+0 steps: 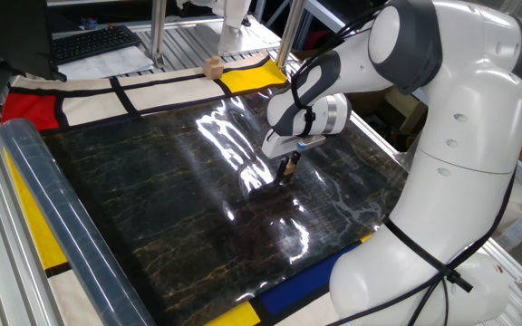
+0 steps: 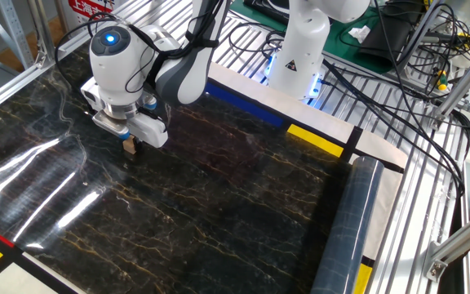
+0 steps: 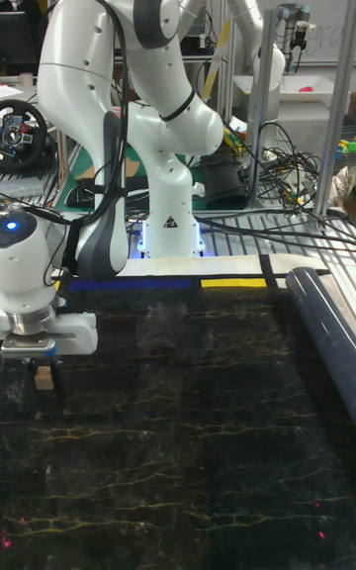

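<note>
A small wooden block (image 1: pixel 290 169) is at my gripper (image 1: pixel 287 169), low over the dark marble-patterned sheet. Beside the block, a black finger (image 1: pixel 281 172) covers part of it in exterior view 1. In exterior view 2 the block (image 2: pixel 130 145) shows right under the white hand, with the gripper (image 2: pixel 132 146) close around it. Exterior view 3 has the block (image 3: pixel 44 377) at the left edge, below the hand. Whether the fingers press on the block or stand apart from it cannot be made out, nor whether its underside touches the sheet.
A second wooden block (image 1: pixel 213 67) sits on the coloured cloth border at the far edge. The rolled-up end of the sheet (image 1: pixel 71 222) lies along one side of the table. Most of the dark sheet (image 2: pixel 210 212) is bare. A keyboard (image 1: pixel 95 42) stands beyond the cloth.
</note>
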